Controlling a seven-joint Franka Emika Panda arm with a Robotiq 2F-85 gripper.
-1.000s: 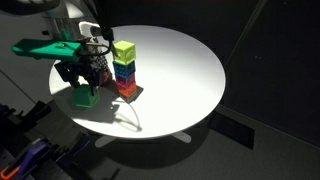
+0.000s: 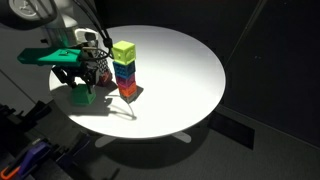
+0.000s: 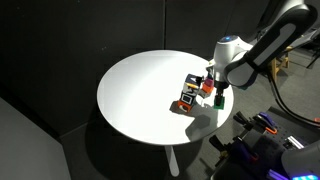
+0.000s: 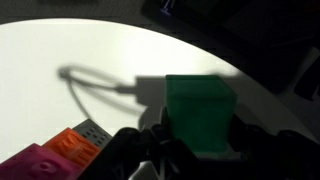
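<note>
A green block fills the space between the dark fingers in the wrist view, and my gripper is shut on it. In exterior view 1 the same green block is near the table's left edge, with my gripper just above it. Whether the block touches the table cannot be told. Beside it stands an upright stack of blocks, with a yellow-green block on top, blue and purple ones in the middle and an orange-red block low down. Exterior view 2 shows the green block near the table's rim.
The round white table is clear across its middle and right side. A dark mesh container stands behind the stack, partly hidden by my arm. An orange block and a pink block show at lower left in the wrist view.
My arm's teal part has sunk lower in exterior view 1, and the held green block has shifted slightly left. The stack stays where it was.
</note>
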